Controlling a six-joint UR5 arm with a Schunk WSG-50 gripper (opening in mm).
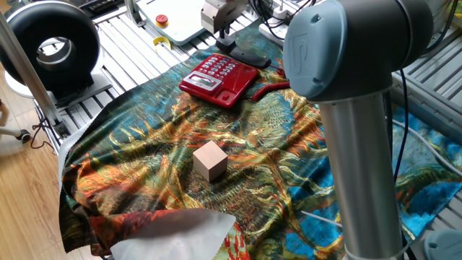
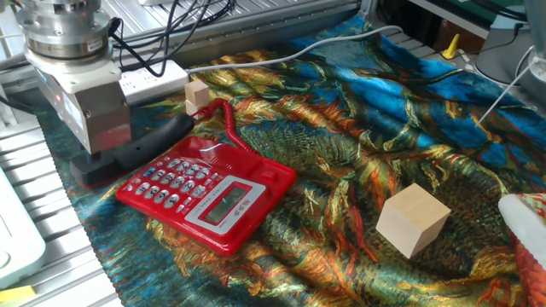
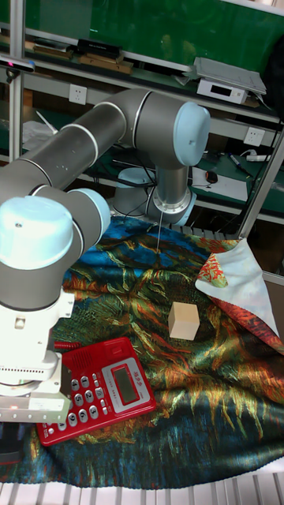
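A red desk phone (image 2: 205, 192) with silver buttons and a small display lies on the patterned cloth. Its black handset (image 2: 152, 147) is off the cradle, along the phone's far-left side, with a red coiled cord (image 2: 229, 119) running from it. My gripper (image 2: 95, 157) points down over one end of the handset, its dark fingertips touching or very near it. Dark fingers against a dark handset hide whether the fingers are closed on it. In the first exterior view the gripper (image 1: 223, 33) is partly cut off by the top edge.
A large wooden cube (image 1: 210, 160) rests on the cloth, apart from the phone. Small wooden blocks (image 2: 197, 95) stand near the handset's cord end, beside a white power strip (image 2: 153, 81). A folded cloth corner (image 1: 177, 237) shows its white underside. Open cloth lies around the cube.
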